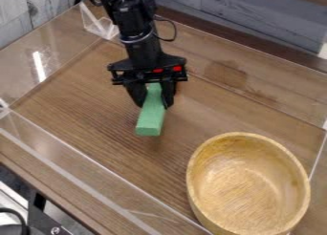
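Observation:
My black gripper (151, 91) is in the upper middle of the camera view, shut on a green block (152, 118) that hangs down from between its fingers toward the viewer. Behind the gripper, a small part of a red object (177, 69) shows at its right side; the rest is hidden by the arm.
A large yellow bowl (248, 181) sits at the lower right. The wooden table (83, 134) is clear to the left and to the right of the gripper. A white wall (38, 19) borders the table at the upper left.

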